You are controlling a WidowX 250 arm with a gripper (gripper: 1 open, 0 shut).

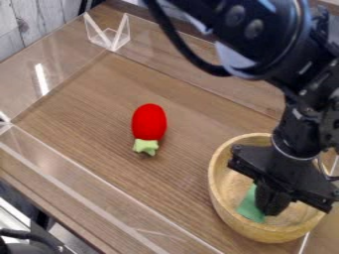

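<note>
My black gripper (272, 179) reaches down into a round tan bowl (225, 189) at the lower right, its fingertips at a small green object (251, 208) lying inside. The fingers look closed, though whether anything is between them is hard to see. A red strawberry-like toy (150, 123) with a pale green top lies on the wooden table (79, 139) left of the bowl.
A clear plastic holder (109, 32) stands at the back left. A dark cable runs at the bottom left corner. The left and middle of the table are mostly free.
</note>
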